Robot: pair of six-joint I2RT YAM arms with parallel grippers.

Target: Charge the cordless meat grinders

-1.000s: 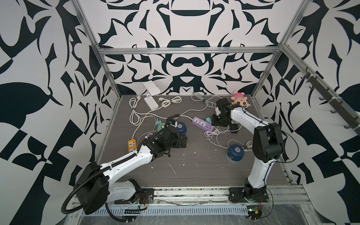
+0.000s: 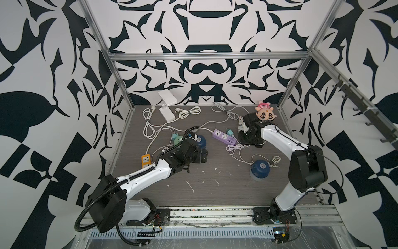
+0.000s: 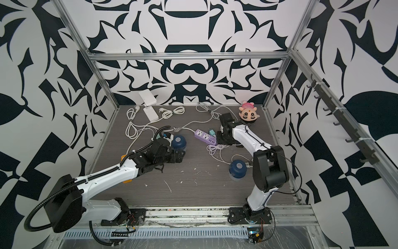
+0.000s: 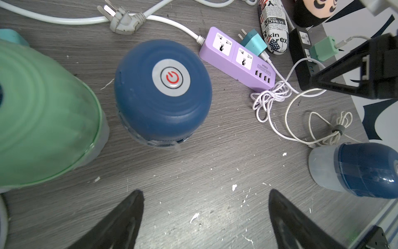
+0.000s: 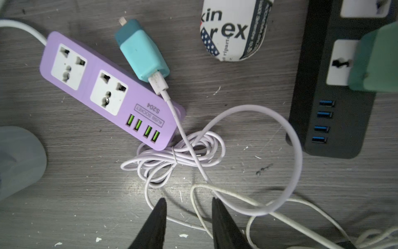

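Note:
A purple power strip has two sockets and several USB ports, all bare. Behind it lies a teal charger, its prongs free and a white cable in its end. On the black power strip, a green charger sits over a socket. My right gripper is part open above the table, front of the purple strip, with only table and cable showing below. My left gripper stands open and empty, in front of a blue grinder and a green grinder. Another blue grinder rests at the right.
Loose white cable lies coiled against the purple strip, and more cable loops rightward. A printed container and a doll occupy the back right. White boxes and an orange strip are at left. Front-centre table is clear.
My right gripper has shifted a little to the right and toward the front, away from the teal charger; its elbow swung right. The left arm has hardly moved.

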